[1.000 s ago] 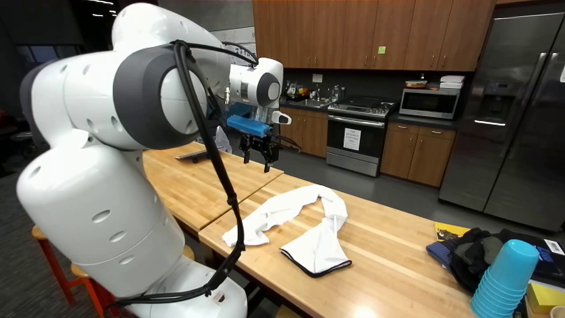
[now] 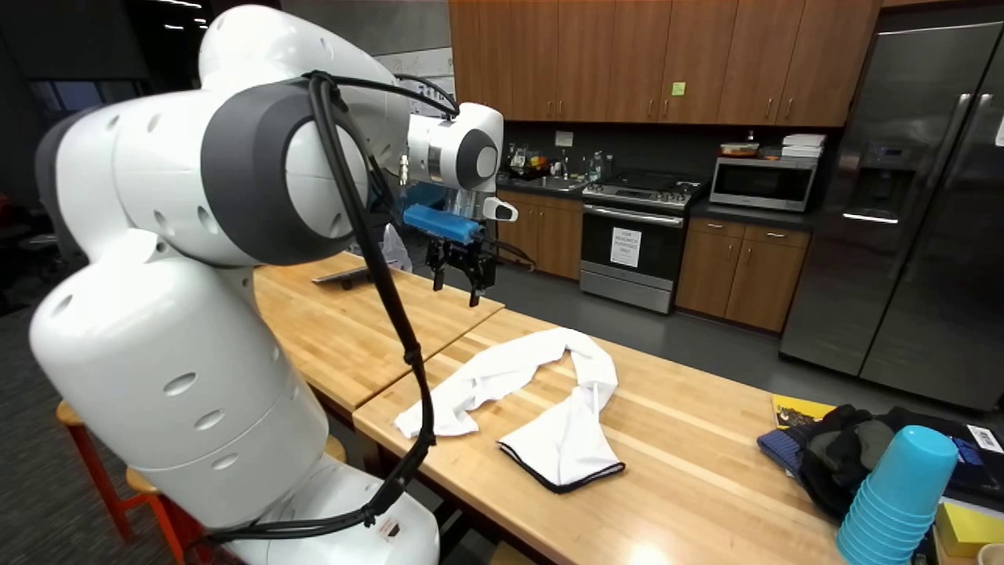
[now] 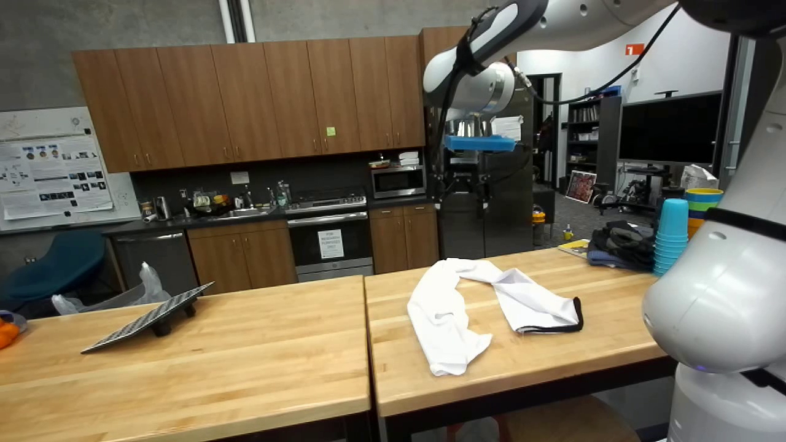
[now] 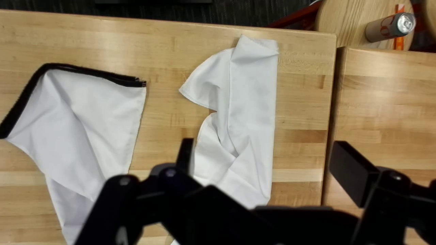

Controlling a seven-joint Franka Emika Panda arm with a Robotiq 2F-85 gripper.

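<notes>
A white cloth (image 2: 565, 438) with a black edge lies crumpled in a bent, horseshoe-like shape on the wooden table. In the second exterior view the cloth (image 3: 446, 320) shows its loose end to the left and its black-trimmed end to the right. Above the table hangs my gripper (image 2: 456, 293), well clear of the cloth and open, with nothing between its fingers. From the wrist, the cloth (image 4: 253, 118) appears below the gripper, whose two black fingers (image 4: 352, 173) stand wide apart. The lower part of the cloth is hidden behind the gripper there.
Stacked blue cups (image 2: 899, 499) and a pile of dark knitwear (image 2: 847, 452) stand at the table's right end. A tilted dark panel (image 3: 151, 320) rests on the other table. Bare tabletop (image 2: 715, 452) lies between cloth and cups. A can (image 4: 390, 28) is on a stool.
</notes>
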